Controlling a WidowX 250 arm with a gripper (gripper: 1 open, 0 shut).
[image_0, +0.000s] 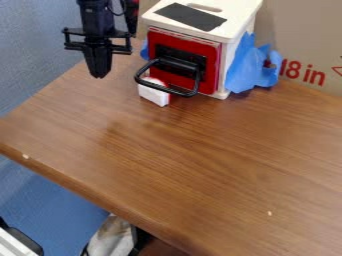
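My black gripper (99, 62) hangs above the back-left part of the table, left of a white toy oven-like box (209, 17) with a red front (182, 47) and a black loop handle (189, 92). A white block (152, 92) sits at the lower left of the red front, partly behind the handle. The gripper points down, apart from the box; whether its fingers are open or shut is unclear.
The wooden table (174, 180) is clear across its front and middle. Blue tape (253, 66) is on both sides of the box. A cardboard panel (307, 45) stands behind.
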